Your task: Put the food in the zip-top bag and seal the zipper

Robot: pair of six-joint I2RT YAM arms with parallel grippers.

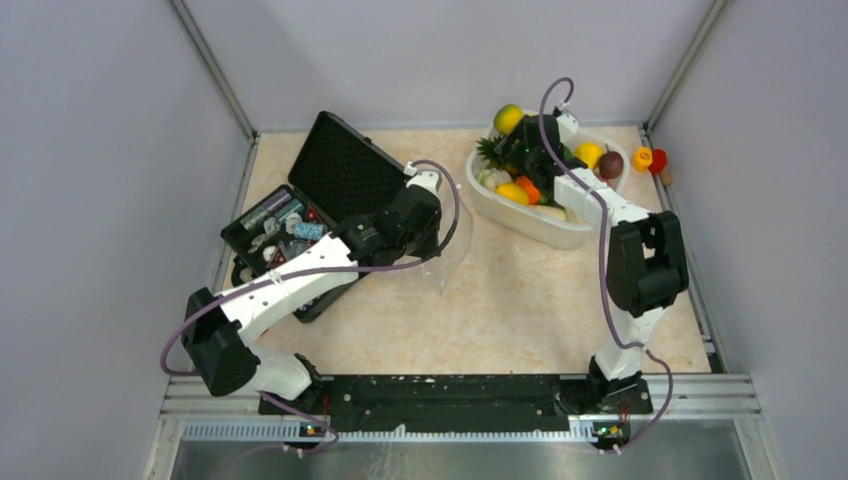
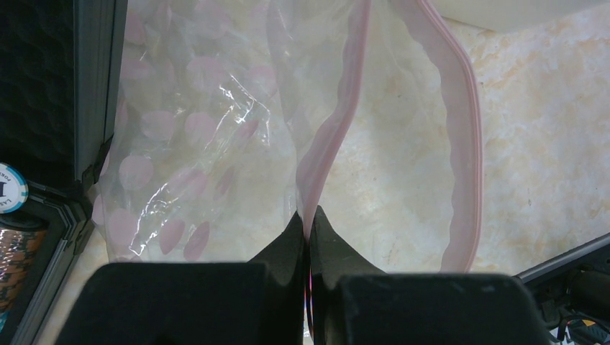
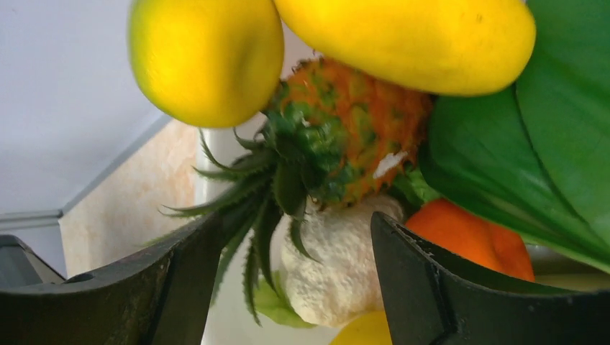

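My left gripper is shut on one pink zipper edge of the clear zip top bag. In the left wrist view the bag's mouth gapes, with its other zipper strip standing apart to the right. The top view shows the bag mostly hidden beneath the left arm. Over the white bin, my right gripper is open, nothing in its grasp. Ahead of its fingers are a pineapple and a cauliflower. A yellow-green mango and a long yellow fruit lie beyond them.
An open black case with poker chips and other small items borders the bag on its left. Toy peppers rest right of the bin. Between bag and bin, the front of the table is bare.
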